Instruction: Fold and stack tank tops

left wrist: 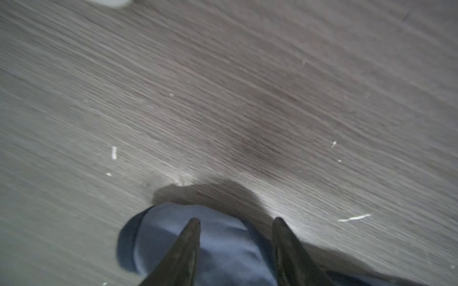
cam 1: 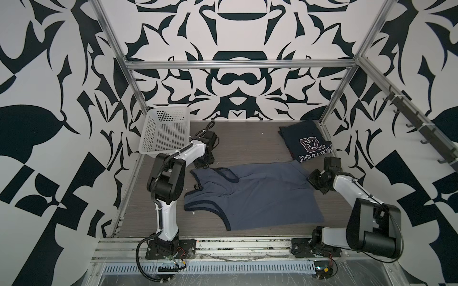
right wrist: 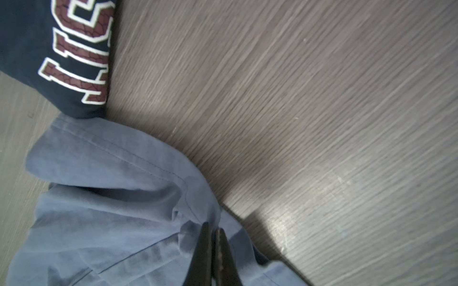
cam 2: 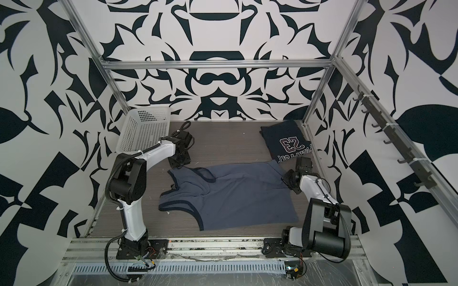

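Note:
A grey-blue tank top (cam 1: 257, 195) with dark trim lies spread across the table, its straps to the left and hem to the right. My left gripper is open above the upper strap end of the top, nothing held. At the hem's right side, my right gripper is shut on the grey fabric; how much cloth is between the fingertips is hard to see. A folded navy tank top (cam 2: 283, 140) with "23" lettering lies at the back right.
A white perforated basket (cam 1: 164, 128) stands at the back left. The back middle of the table (cam 1: 243, 140) is bare.

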